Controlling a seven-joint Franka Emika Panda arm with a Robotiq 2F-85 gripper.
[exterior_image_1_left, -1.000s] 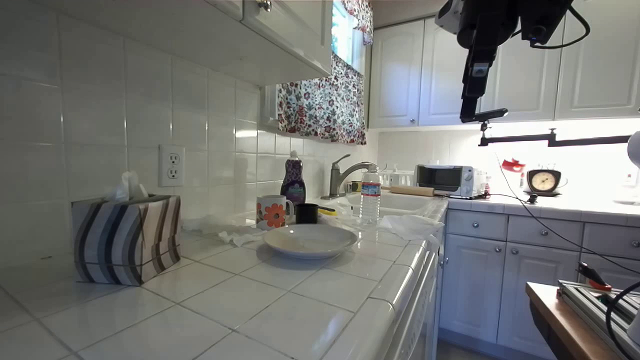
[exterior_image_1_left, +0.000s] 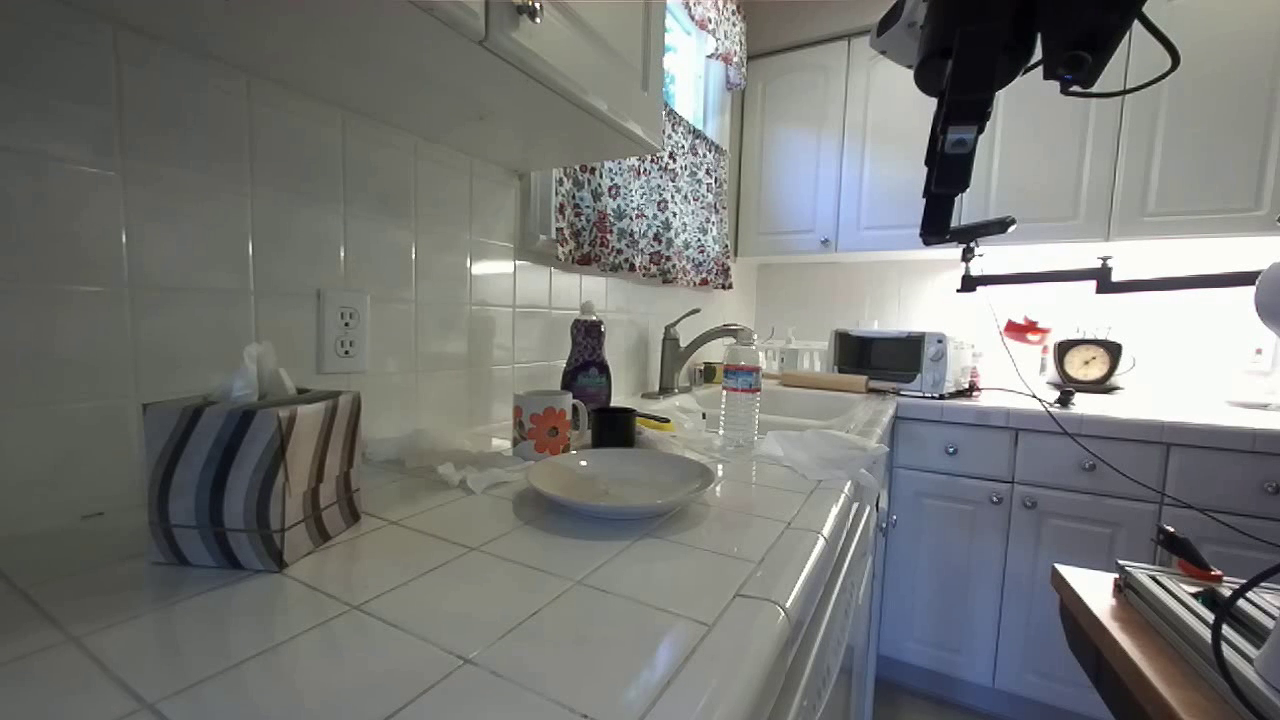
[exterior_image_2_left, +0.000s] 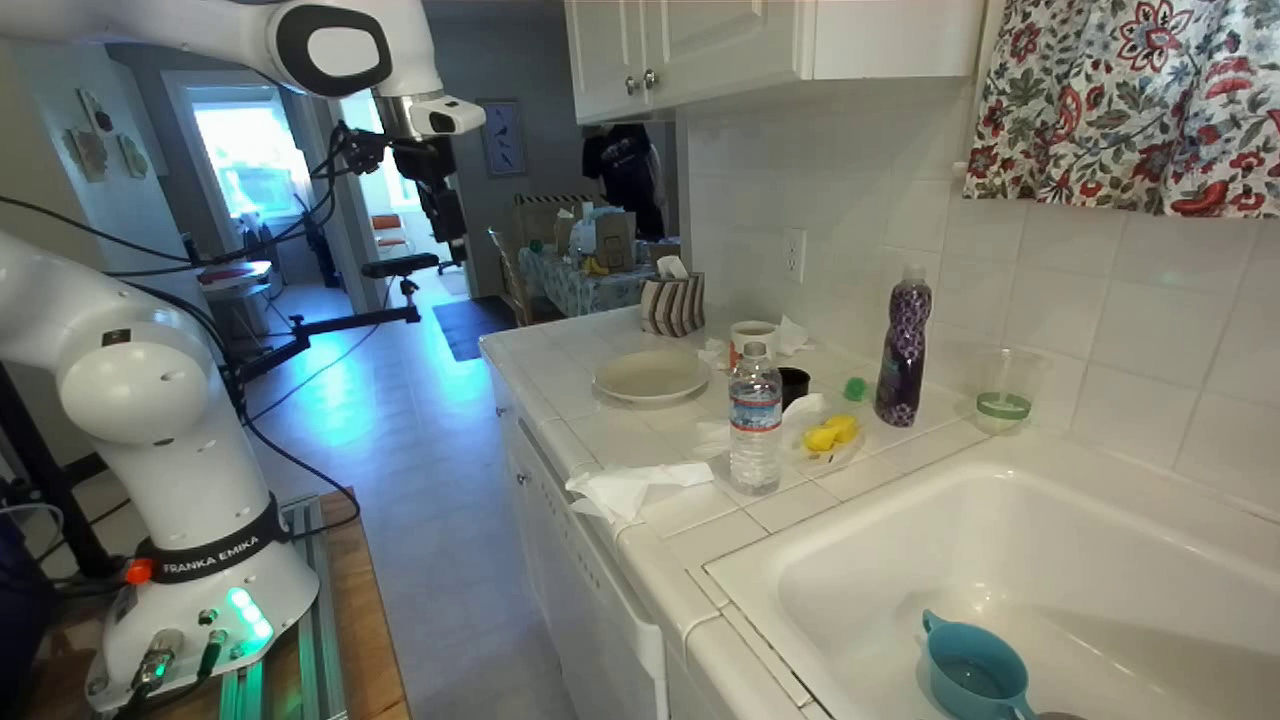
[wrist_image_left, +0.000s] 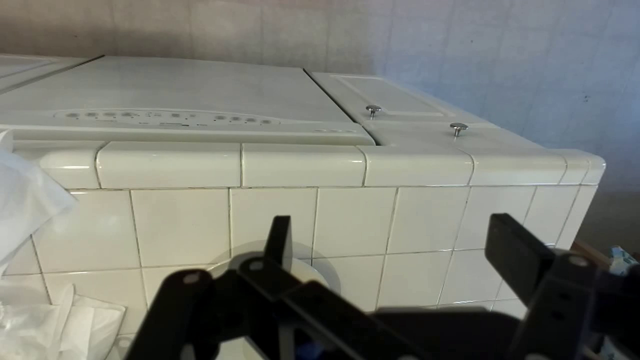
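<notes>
High above the counter's front edge, my gripper stands open, its two black fingers wide apart and nothing between them. In the first exterior view the gripper (exterior_image_1_left: 943, 222) hangs at upper right, clear of everything on the counter. A white plate (exterior_image_1_left: 620, 480) lies flat on the tiles; in the wrist view my gripper's left side hides most of it. Behind the plate are a white mug with an orange flower (exterior_image_1_left: 542, 425) and a small black cup (exterior_image_1_left: 613, 427). A clear water bottle (exterior_image_2_left: 755, 420) stands upright near the sink.
The striped tissue box (exterior_image_1_left: 254, 478) sits by the wall. Crumpled white paper (exterior_image_2_left: 636, 485) lies at the counter edge, and a purple soap bottle (exterior_image_2_left: 903, 348) stands behind yellow pieces (exterior_image_2_left: 830, 433). A blue cup (exterior_image_2_left: 974, 667) is in the sink (exterior_image_2_left: 840, 564). Front tiles are bare.
</notes>
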